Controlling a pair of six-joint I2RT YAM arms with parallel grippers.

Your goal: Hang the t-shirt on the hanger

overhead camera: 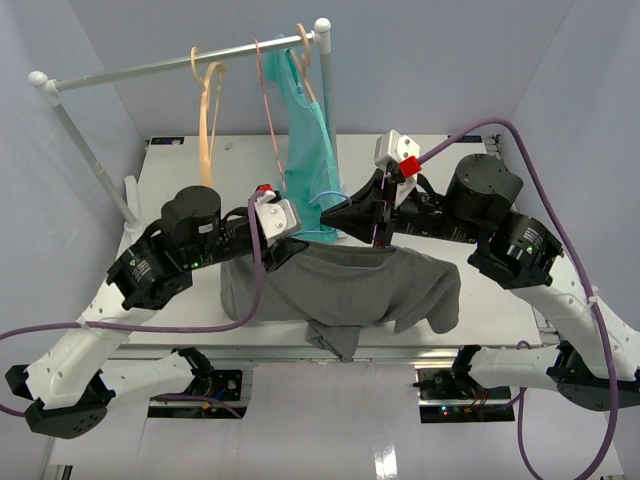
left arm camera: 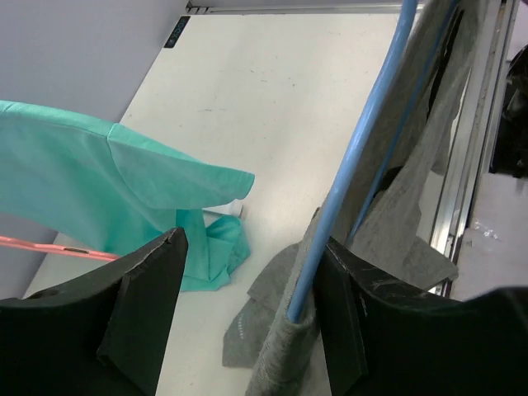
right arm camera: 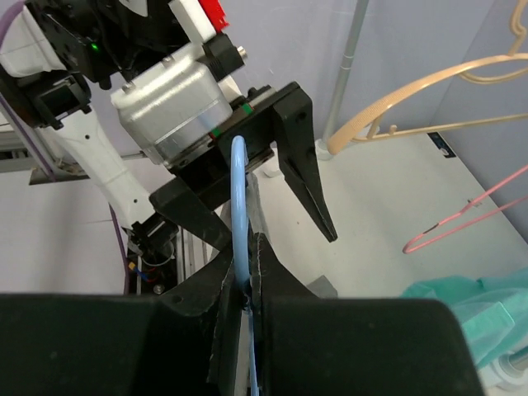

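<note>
The grey t shirt (overhead camera: 350, 290) hangs in the middle, draped on the blue hanger (left arm camera: 346, 165). In the right wrist view my right gripper is shut on the blue hanger. My left gripper (overhead camera: 290, 240) is at the t shirt's left upper part. In the left wrist view its fingers stand apart, with the hanger bar and grey cloth (left arm camera: 276, 363) between them or against one finger; whether it grips them I cannot tell.
A rack (overhead camera: 170, 62) at the back left holds beige plastic hangers (overhead camera: 205, 150), a pink hanger (overhead camera: 270, 120) and a teal garment (overhead camera: 310, 150). The white table (overhead camera: 180, 310) lies beneath.
</note>
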